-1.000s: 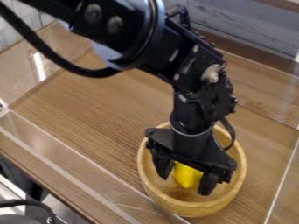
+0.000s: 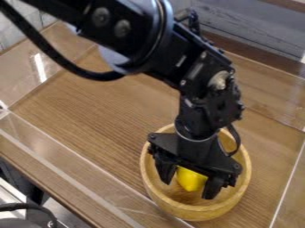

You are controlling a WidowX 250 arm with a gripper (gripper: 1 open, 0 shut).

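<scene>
My black gripper (image 2: 191, 178) is down inside a round tan wooden bowl (image 2: 198, 210) on the right part of the wooden table. Its fingers stand apart, one on each side of a yellow object (image 2: 190, 179) lying in the bowl. The gripper body hides much of the yellow object and the back of the bowl, so whether the fingers touch it is unclear.
The wooden tabletop (image 2: 84, 116) is bare to the left of the bowl. A grey wall runs along the back at upper right. The table's edge and a dark cable are at lower left.
</scene>
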